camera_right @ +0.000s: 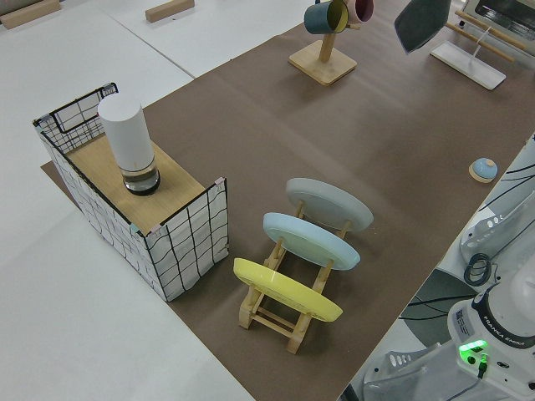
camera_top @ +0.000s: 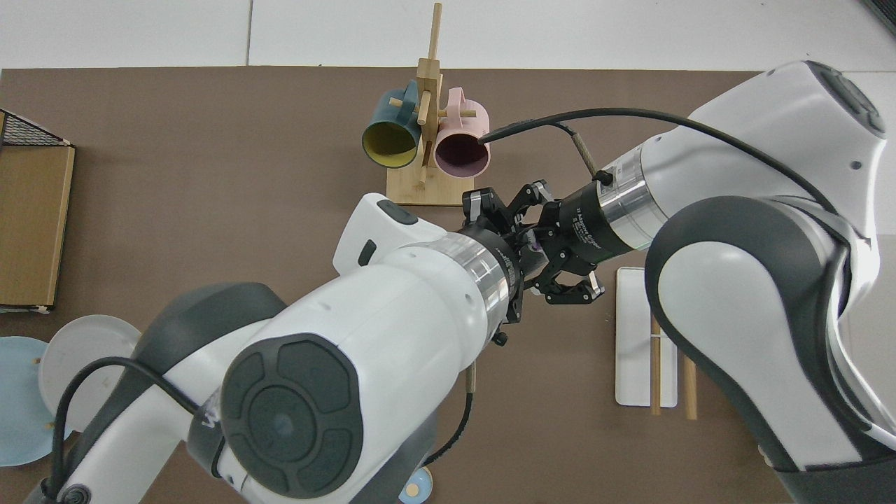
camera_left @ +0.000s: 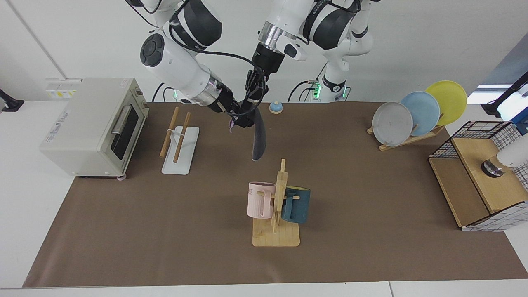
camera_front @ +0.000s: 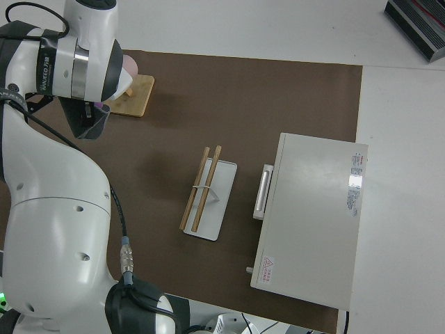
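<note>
Both arms' black gripper assemblies [camera_top: 512,243] meet over the middle of the table in the top view, crowded together. In the left view they hang close together, with a dark grey blade-like piece [camera_left: 258,136] below them; which gripper bears it is unclear. The fingertips and finger states are hidden or too tangled to tell. A pink mug [camera_left: 255,200] and a teal mug [camera_left: 300,205] hang on a wooden mug tree [camera_left: 275,237] behind the grippers.
A white rack with two wooden bars [camera_front: 217,223] stands beside a boxy appliance [camera_front: 309,223]. Plates in a wooden rack [camera_left: 396,123], a wire-sided shelf [camera_left: 467,178] and a small blue round object [camera_left: 276,107] sit around the brown mat's edges.
</note>
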